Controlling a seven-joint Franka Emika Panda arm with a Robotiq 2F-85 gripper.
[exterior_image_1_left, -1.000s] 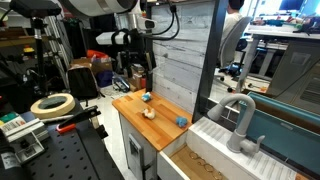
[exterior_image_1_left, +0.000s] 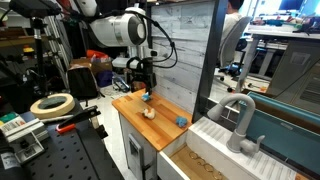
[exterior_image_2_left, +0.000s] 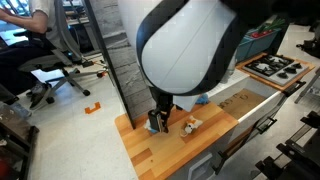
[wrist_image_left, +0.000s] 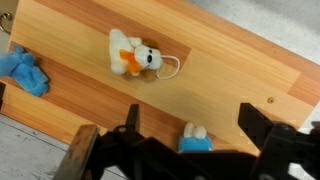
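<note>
Three small plush toys lie on the wooden worktop (exterior_image_1_left: 168, 128). In the wrist view, a blue toy with white ears (wrist_image_left: 196, 140) shows low in the frame between the fingers, partly cut off by the gripper body. The white toy with orange (wrist_image_left: 131, 53) and a thin loop lies beyond the fingertips. At the left edge is the other blue toy (wrist_image_left: 27, 72). My gripper stands open, its dark fingers wide apart with nothing held. From the first exterior view, it hangs above the worktop's left part, near a blue toy (exterior_image_1_left: 147, 97).
A grey faucet (exterior_image_1_left: 236, 115) and an open drawer (exterior_image_1_left: 200, 158) are right of the worktop. A dark upright post (exterior_image_1_left: 207, 50) and a grey plank wall (exterior_image_1_left: 180, 55) border the back. Bare wood lies between the toys.
My arm has come down toward the worktop, bringing the gripper lower over its left part. The toys have stayed where they were.
</note>
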